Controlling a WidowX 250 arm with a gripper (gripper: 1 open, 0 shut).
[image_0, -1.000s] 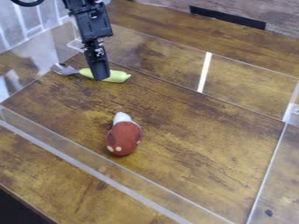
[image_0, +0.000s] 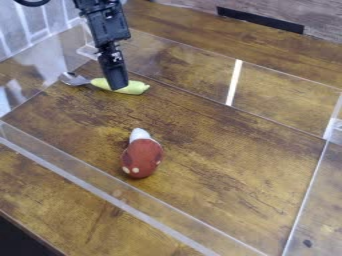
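My black gripper (image_0: 115, 80) reaches down from the upper left, its tip low over a utensil with a pale yellow-green handle (image_0: 130, 87) and a grey head (image_0: 75, 79) pointing left. The fingers look shut; whether they touch the handle is unclear. A red toy with a white top (image_0: 142, 157) lies on the wooden surface at lower centre.
Clear low walls (image_0: 326, 170) border the wooden work area (image_0: 234, 150), with a white strip (image_0: 234, 83) at the back. The right and middle of the surface are free.
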